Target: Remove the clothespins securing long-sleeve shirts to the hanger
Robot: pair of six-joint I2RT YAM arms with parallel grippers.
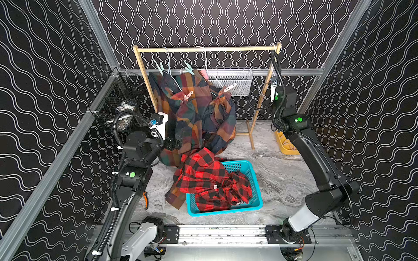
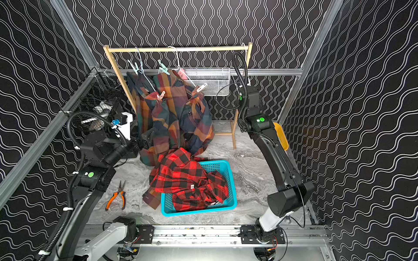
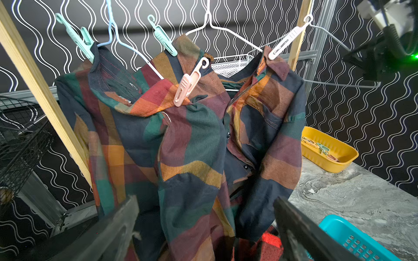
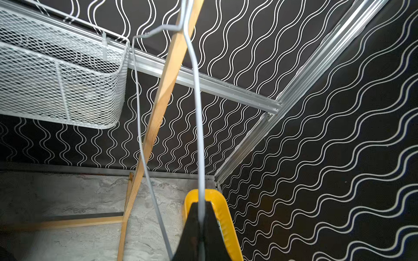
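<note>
Plaid shirts [image 3: 191,143] hang on hangers from the wooden rack [image 1: 204,49]. Clothespins are clipped at their collars: mint ones [image 3: 163,37], a pink one [image 3: 186,84] and a white one [image 3: 285,43]. My left gripper stands open, facing the shirts from below the collars, nothing between its fingers. At the rack's right end, my right gripper is shut on the thin wire of an empty grey hanger [image 4: 198,108].
A turquoise basket [image 1: 257,191] with a red checked shirt lies in front. A yellow tray [image 3: 331,165] of clothespins stands right. A white mesh basket [image 4: 61,87] is at the back wall; pliers [image 2: 115,200] lie front left.
</note>
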